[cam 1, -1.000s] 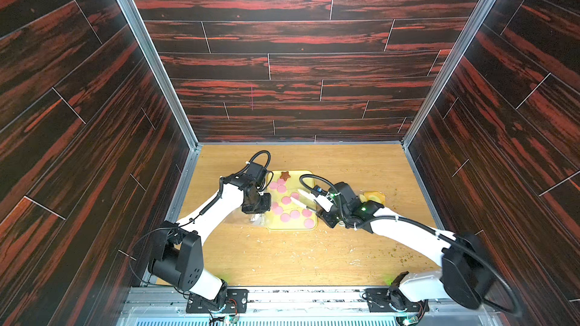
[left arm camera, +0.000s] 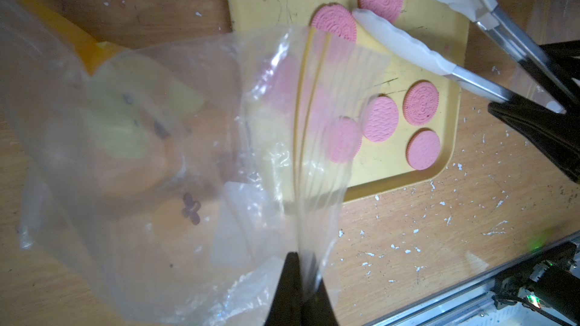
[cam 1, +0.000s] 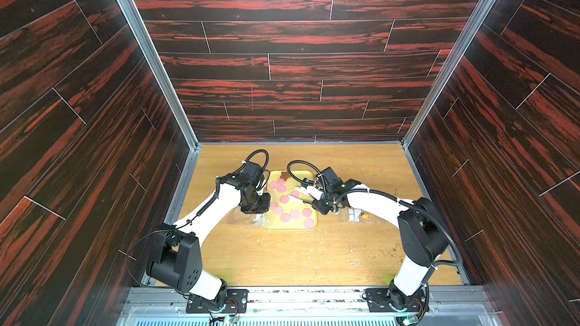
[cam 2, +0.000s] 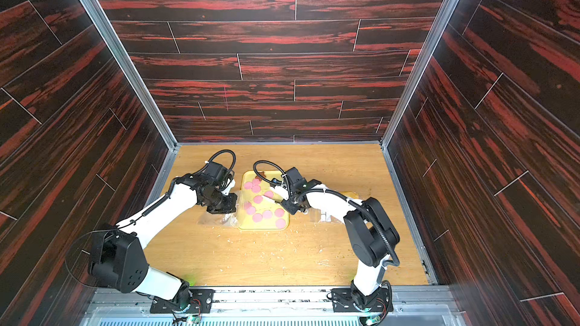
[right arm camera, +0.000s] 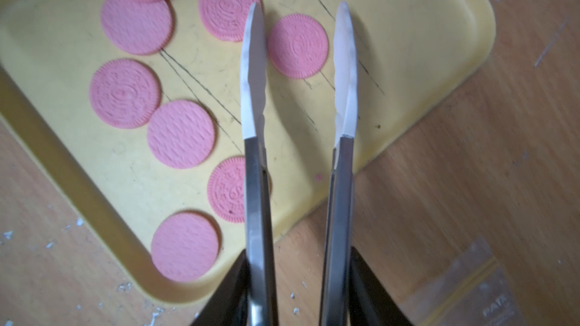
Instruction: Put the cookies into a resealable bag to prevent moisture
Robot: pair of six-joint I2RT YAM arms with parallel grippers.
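Observation:
A yellow tray (right arm camera: 423, 30) holds several round pink cookies (right arm camera: 181, 134). My left gripper is shut on the edge of a clear resealable bag (left arm camera: 181, 145) with a yellow seal line, which hangs partly over the tray's left side. Tongs (right arm camera: 256, 205) with white tips are held in my right gripper, shut on their arms. The tips are spread apart over the tray. One cookie (right arm camera: 298, 46) shows between them, near the left tip; whether they touch it cannot be told.
A brown star-shaped piece (cam 1: 285, 175) is at the tray's far end. Another clear bag (right arm camera: 477, 292) lies on the table to the tray's right. White crumbs (left arm camera: 392, 259) are scattered along the front, where the table is otherwise clear.
My right arm has swung left and slightly toward the back, carrying the tongs farther over the tray. The left arm and its bag have barely moved.

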